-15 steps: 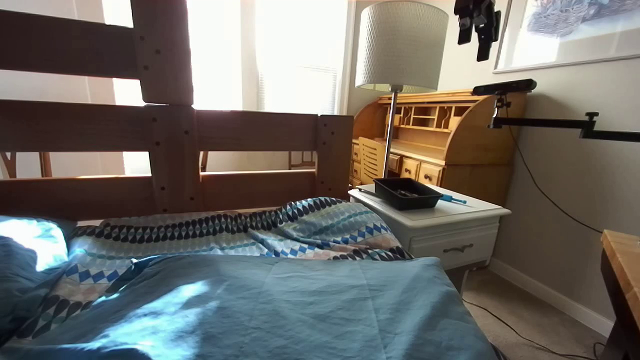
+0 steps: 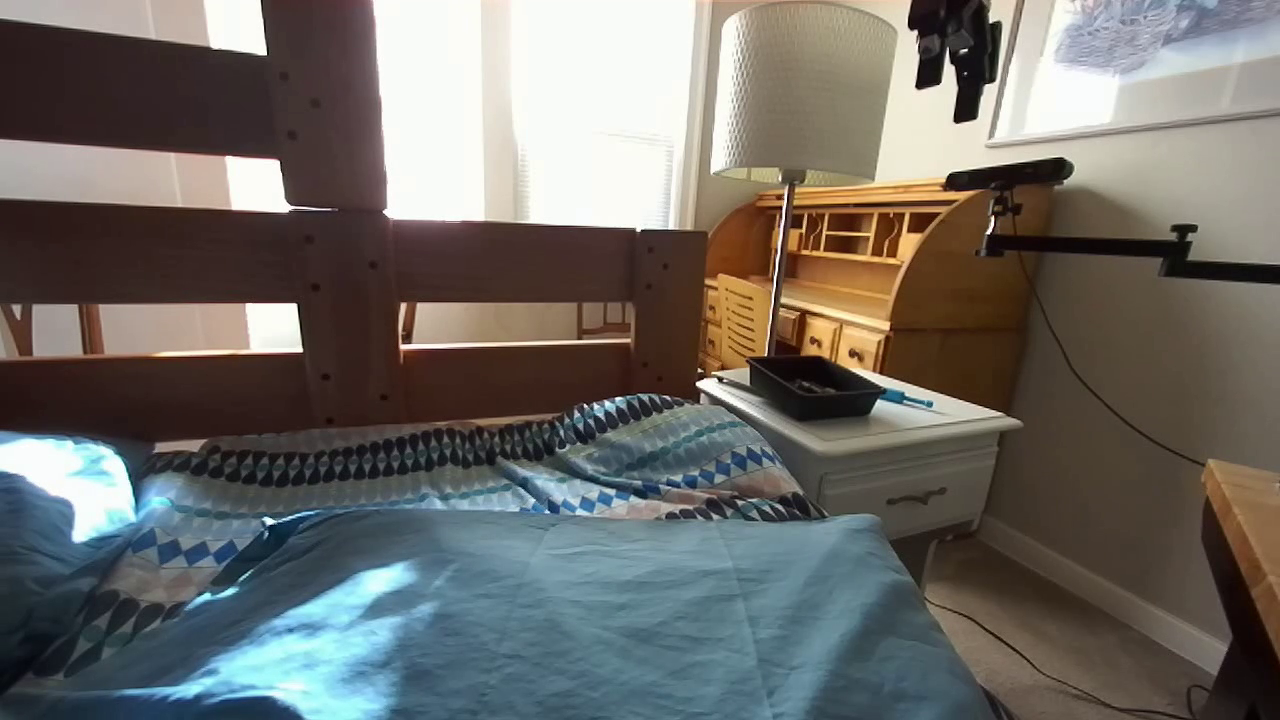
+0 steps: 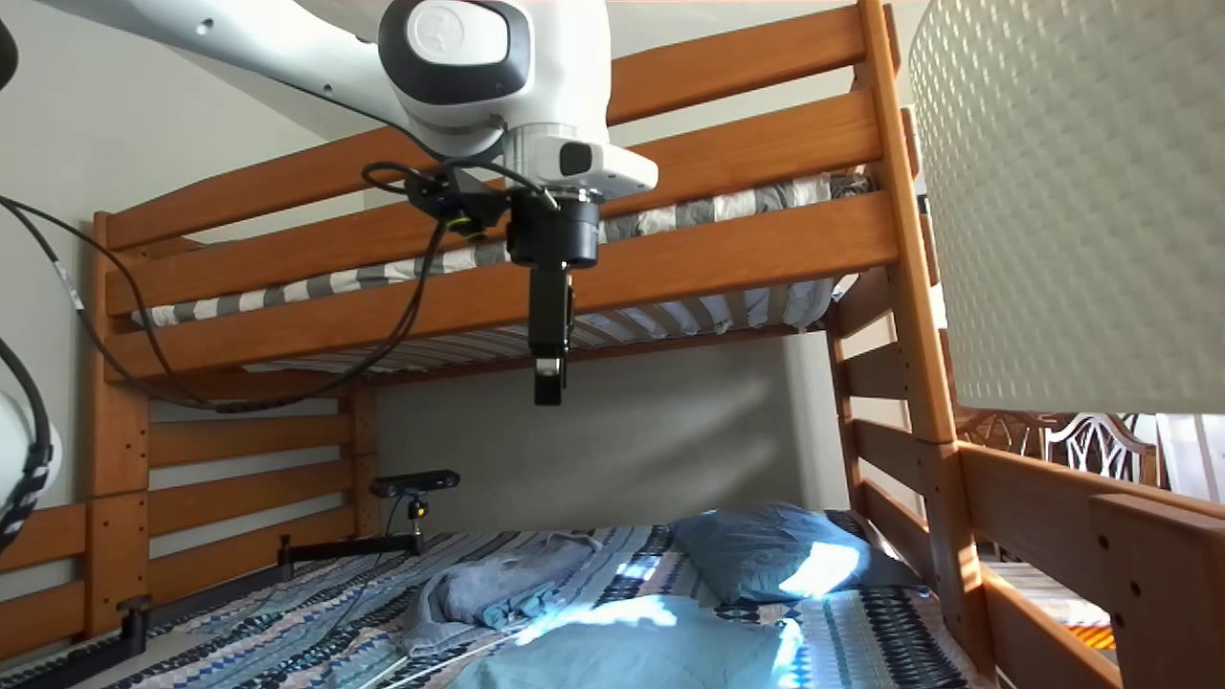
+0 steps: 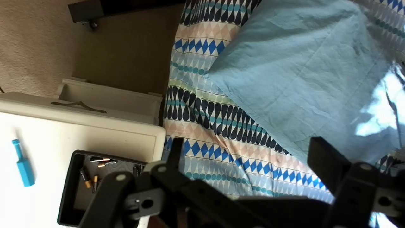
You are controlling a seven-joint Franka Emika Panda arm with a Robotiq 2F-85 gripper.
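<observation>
High above the bed hangs my gripper, its two fingers spread wide and nothing between them in the wrist view. In exterior view 1 the gripper [image 2: 948, 102] shows only at the top edge. Below it lies a plain blue cloth [image 4: 303, 76], spread flat over the patterned bedspread [image 4: 212, 125]. To the left, a black tray [image 4: 65, 197] stands on the white nightstand [image 4: 114, 138], with several batteries [image 4: 86, 178] inside; my gripper hides part of the tray. A turquoise tool [image 4: 25, 171] rests on the nightstand beside it.
A lamp [image 2: 801, 96] rises behind the nightstand. The bunk bed's upper rail [image 3: 735, 258] runs behind the arm. A camera on a stand [image 3: 415, 482] is at the bed's far side, near a grey crumpled cloth [image 3: 505, 580] and a blue pillow [image 3: 752, 551].
</observation>
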